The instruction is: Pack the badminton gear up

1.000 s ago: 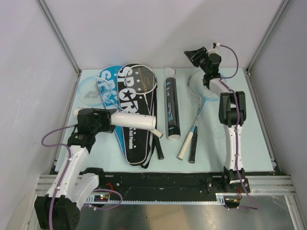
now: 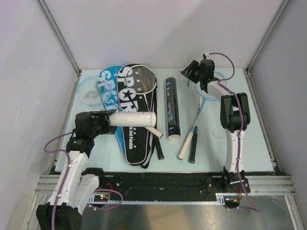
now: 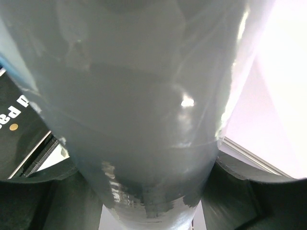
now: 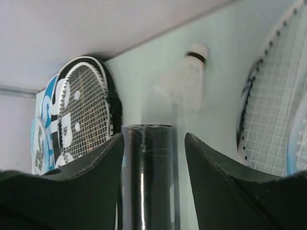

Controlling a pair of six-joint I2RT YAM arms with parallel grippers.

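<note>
My left gripper point(image 2: 106, 119) is shut on a white shuttlecock tube point(image 2: 135, 119), held level over two racket bags point(image 2: 135, 143); its surface point(image 3: 139, 110) fills the left wrist view. My right gripper point(image 2: 187, 72) hangs at the back right near the rackets; in the right wrist view its part-open fingers frame the upright-looking end of a black tube point(image 4: 148, 148), and a white shuttlecock point(image 4: 184, 76) lies beyond. The black tube point(image 2: 172, 108) lies between the bags and the right-hand rackets point(image 2: 188, 143).
A blue racket point(image 2: 88, 91) and a strung racket point(image 2: 140, 79) lie on the bags at the left. The table is clear at the right front point(image 2: 244, 148), apart from a faint round mark or object.
My right gripper has lowered and shifted slightly left at the back of the table. My left gripper, with the white tube, has barely moved.
</note>
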